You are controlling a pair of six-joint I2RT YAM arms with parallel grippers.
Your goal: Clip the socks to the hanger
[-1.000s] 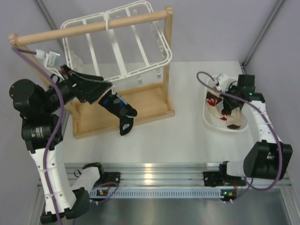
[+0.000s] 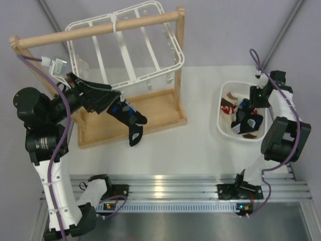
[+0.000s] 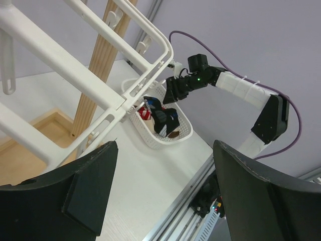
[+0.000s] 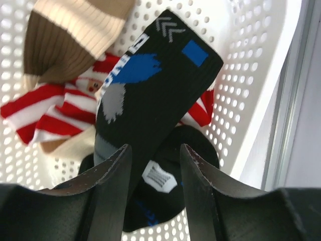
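Note:
A black sock with blue patches point(image 2: 128, 114) hangs below the white hanger point(image 2: 123, 47), at its front edge. My left gripper point(image 2: 113, 95) is beside the sock's top; in the left wrist view its fingers point(image 3: 95, 186) stand wide apart with nothing between them. Another black-and-blue sock point(image 4: 155, 75) lies loosely on the pile in the white basket point(image 4: 266, 90). Over its lower part is my right gripper, its fingers apart. The sock shows beneath the gap and does not look pinched. The left wrist view does not show the hanging sock.
Red-and-white striped socks point(image 4: 50, 113) and brown-and-beige ones point(image 4: 75, 35) also lie in the basket. The hanger hangs from a wooden rack point(image 2: 181, 60) with a tray-like base point(image 2: 155, 133). Free white table point(image 2: 193, 145) lies between rack and basket.
My right gripper moved from over the basket's middle to its right side. The black-and-blue sock now shows on the pile. The left arm stays nearly still.

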